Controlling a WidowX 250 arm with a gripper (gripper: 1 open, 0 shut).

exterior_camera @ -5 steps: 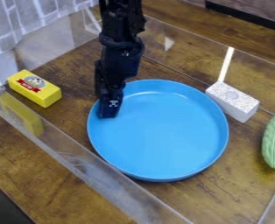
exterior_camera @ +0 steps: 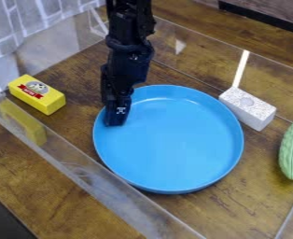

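A black gripper (exterior_camera: 118, 101) hangs down from the top middle, its fingers low at the left rim of a large blue plate (exterior_camera: 172, 145). It looks open, though the dark fingers are hard to make out against each other; nothing shows held between them.
A yellow box with a label (exterior_camera: 34, 91) lies at the left, its reflection below it. A white brush (exterior_camera: 246, 106) with a pale handle lies right of the plate, and a green cabbage-like object (exterior_camera: 292, 149) at the right edge. Bare wood shows behind.
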